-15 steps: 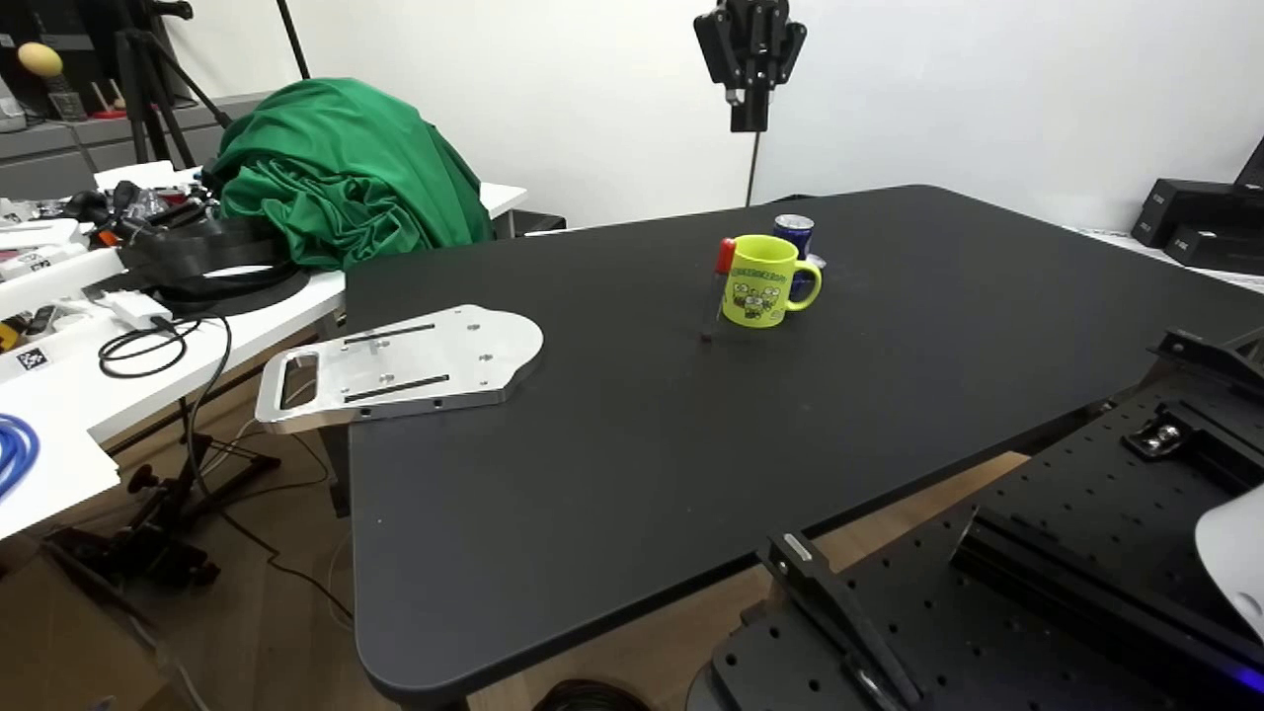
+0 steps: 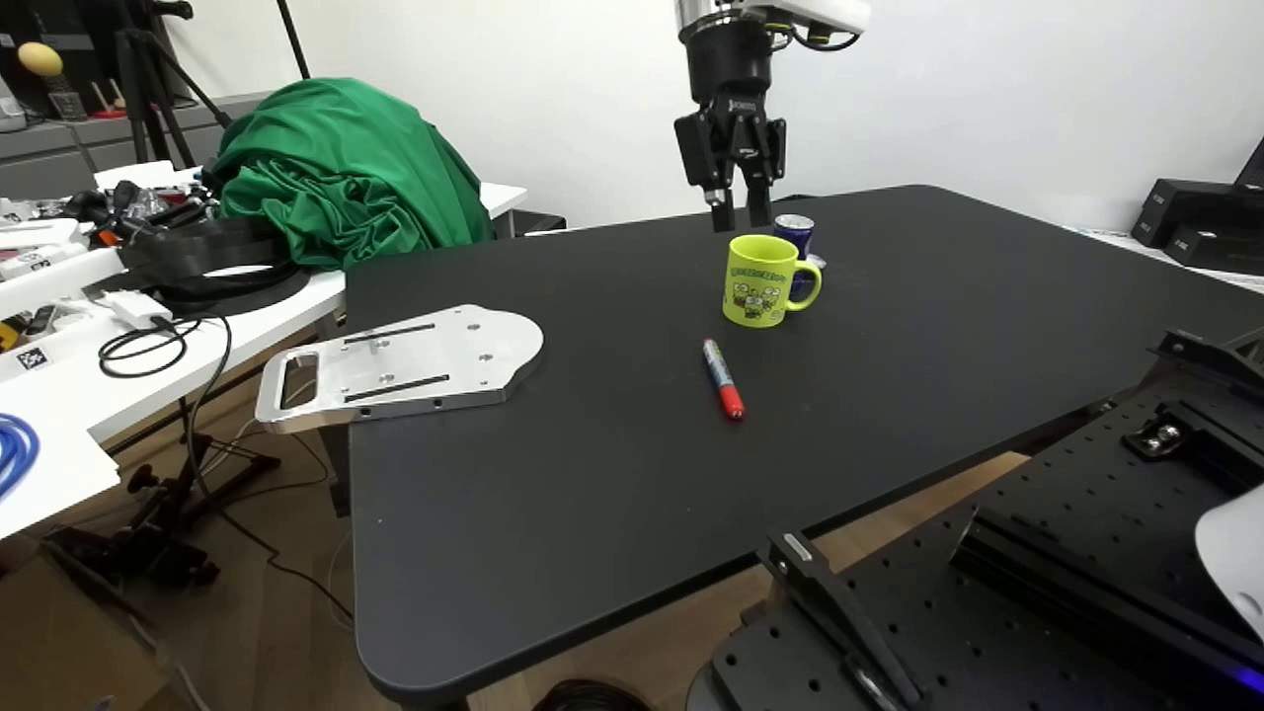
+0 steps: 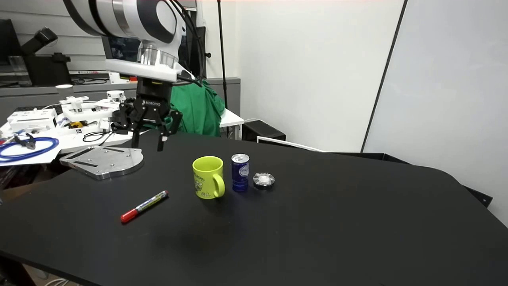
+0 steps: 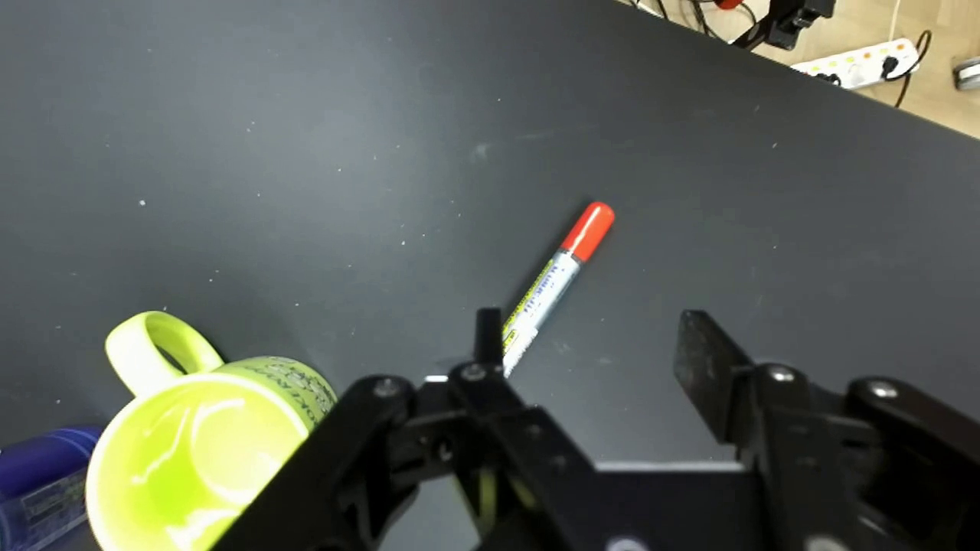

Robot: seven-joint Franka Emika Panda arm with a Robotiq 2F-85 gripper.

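Observation:
On the black table lies a marker (image 2: 723, 379) with a red cap, flat and in front of a yellow-green mug (image 2: 755, 282). The mug stands upright, its handle to the right, and a dark blue can (image 3: 240, 172) is close beside it. Above the table, behind the marker, hangs my gripper (image 2: 741, 218), its fingers apart and nothing between them. From the wrist view, the marker (image 4: 551, 285) is out ahead of the fingertips, its lower end partly hidden by the left finger (image 4: 488, 341). The mug (image 4: 204, 450) sits to the lower left there.
A small round object in clear wrapping (image 3: 263, 180) lies beside the can. At the table's left edge, a silver metal plate (image 2: 415, 359) juts partly over the side. The table's right and front areas are bare.
The marker was upright or leaning beside the mug; now it lies flat on the table. My gripper has come down, and its fingers have spread from closed to open.

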